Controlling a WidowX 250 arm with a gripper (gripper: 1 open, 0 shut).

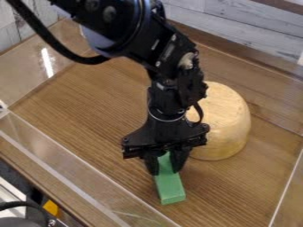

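Note:
My black gripper (165,152) points down over the near middle of the wooden surface, its fingers around the upper end of a green block (171,186). The lower part of the block sticks out toward the viewer. Whether the fingers press on it is hidden. Right behind the gripper, on the right, lies a large round tan object (224,123).
The wooden surface (89,111) is clear to the left. A clear wall (71,182) runs along the near left edge, and another edge is at the far right. A pale plank wall stands at the back.

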